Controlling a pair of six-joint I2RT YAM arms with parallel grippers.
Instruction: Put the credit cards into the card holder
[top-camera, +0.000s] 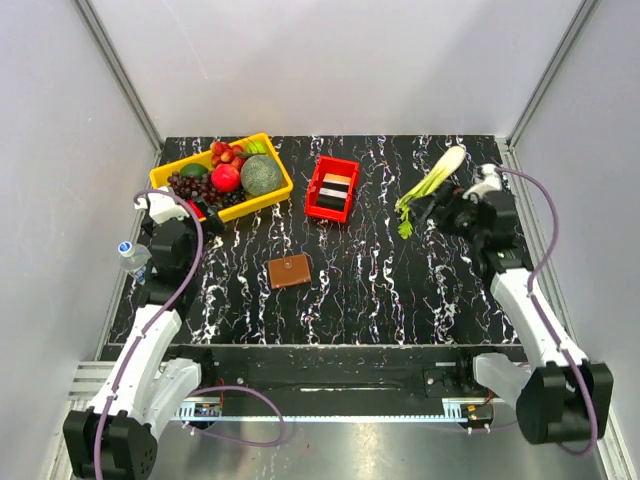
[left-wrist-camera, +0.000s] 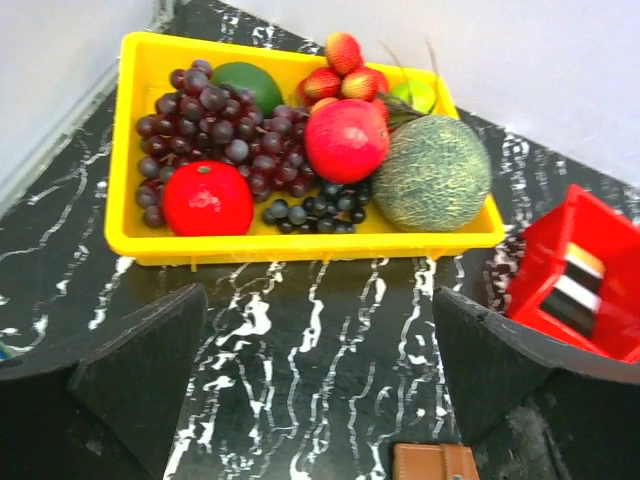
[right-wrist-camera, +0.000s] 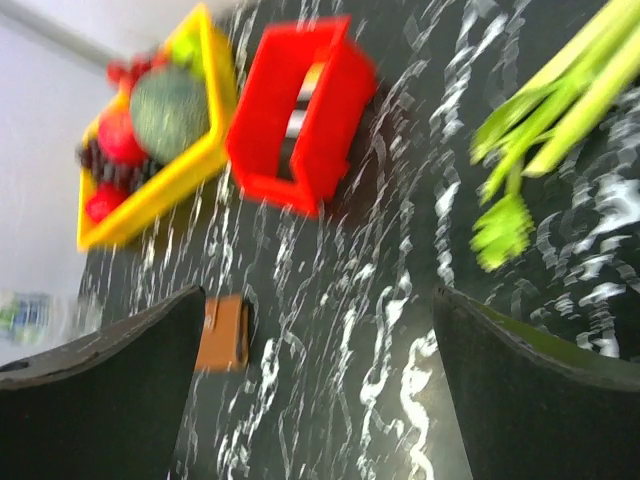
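Observation:
The brown card holder (top-camera: 289, 271) lies closed on the black marbled table, left of centre; its snap shows in the top view. Behind it and to the right is a red basket (top-camera: 325, 209) with the cards (top-camera: 333, 191) inside, showing orange, white and black bands. My left gripper (top-camera: 198, 222), in front of the fruit tray, is open and empty; its fingers (left-wrist-camera: 130, 385) stand wide apart in the left wrist view. Beside the celery my right gripper (top-camera: 418, 209) is open too, with only tabletop between its fingers. Neither touches the card holder or basket.
A yellow tray (left-wrist-camera: 330, 246) of fruit fills the back left. Celery (top-camera: 432, 184) lies at the back right. A clear bottle (top-camera: 133, 259) stands by the left arm. The table's front middle and right are bare.

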